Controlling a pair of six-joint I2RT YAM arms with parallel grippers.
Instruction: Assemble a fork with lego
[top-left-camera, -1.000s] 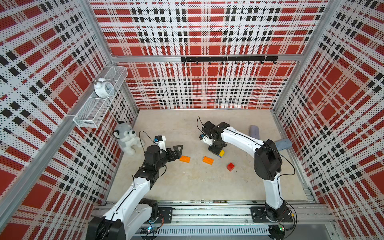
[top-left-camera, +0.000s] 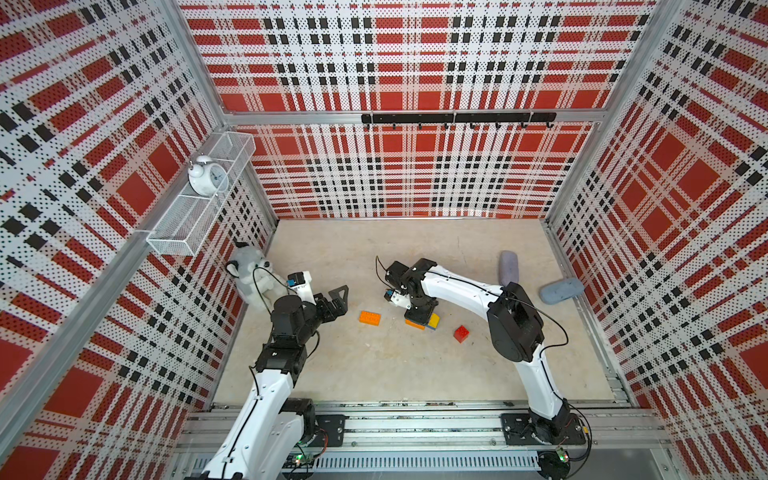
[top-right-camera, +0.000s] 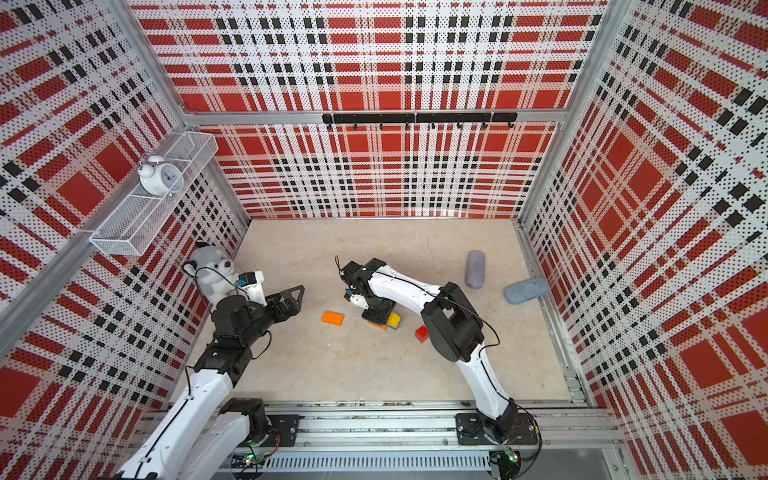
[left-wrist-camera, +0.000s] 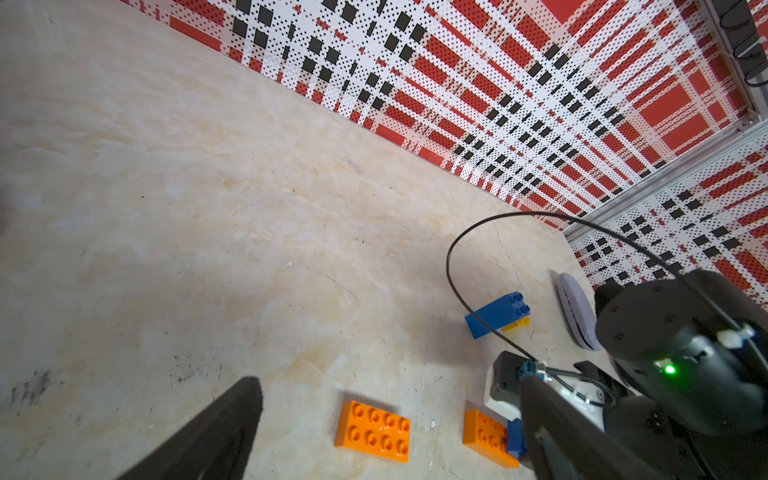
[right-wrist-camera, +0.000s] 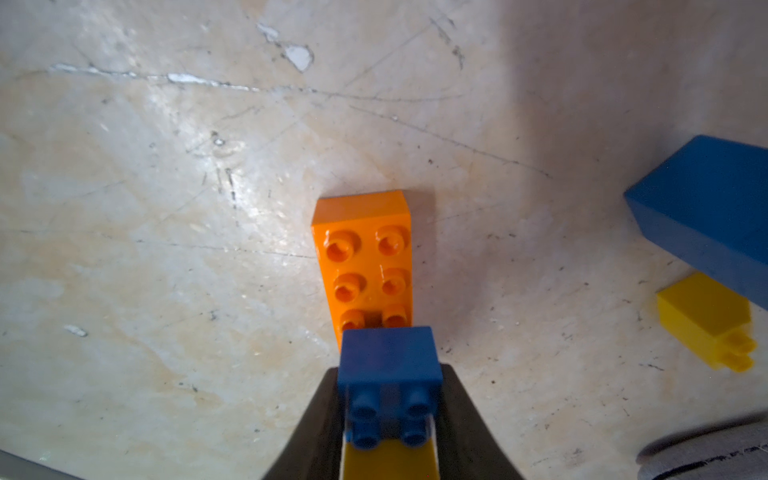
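Note:
My right gripper is shut on a blue brick (right-wrist-camera: 389, 356) joined to a yellow piece (right-wrist-camera: 390, 462). In the right wrist view the blue brick covers the near end of an orange brick (right-wrist-camera: 364, 256); whether they touch or lock together cannot be told. A second orange brick (top-left-camera: 369, 317) lies flat to the left, studs up. My left gripper (top-left-camera: 340, 301) stands open and empty, left of that brick. Farther back, another blue brick (left-wrist-camera: 494, 314) shows with a yellow part (left-wrist-camera: 517, 324) against it. A small red brick (top-left-camera: 461, 333) lies right of the right gripper.
A grey cylinder (top-left-camera: 509, 268) and a blue-grey case (top-left-camera: 561, 290) lie at the right. A plush toy (top-left-camera: 249, 272) sits at the back left. The back and front middle of the table are largely clear.
The right gripper has moved left and toward the front, carrying its blue and yellow bricks over the orange brick. The left arm has drawn back to the left.

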